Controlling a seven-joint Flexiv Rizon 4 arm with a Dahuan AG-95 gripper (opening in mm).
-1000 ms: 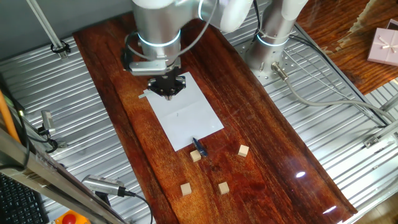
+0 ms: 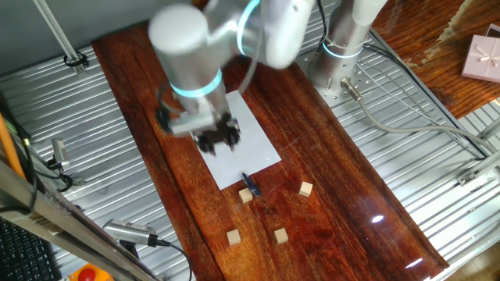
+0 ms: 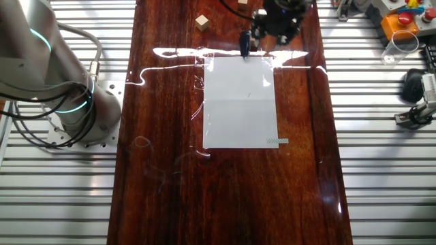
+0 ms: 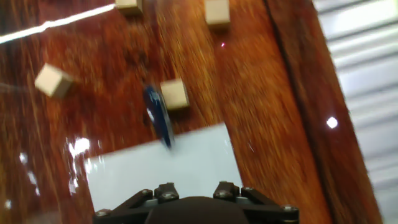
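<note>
A dark blue pen lies with one end on the near edge of a white paper sheet and the rest on the wooden table. In the wrist view, the pen is ahead of my gripper, whose two fingers stand apart with nothing between them. From exterior view 1, the open gripper hangs above the sheet, somewhat blurred. A wooden cube sits right beside the pen; whether they touch is unclear.
More small wooden cubes stand past the pen: one cube to the right, another cube and a third cube nearer the front. A metal camera is off the table's left side. The table beyond the sheet is clear.
My gripper has moved toward the pen's end of the sheet and its fingers now stand wider apart. The arm has swung and tilted with it. Pen, paper and cubes have stayed put.
</note>
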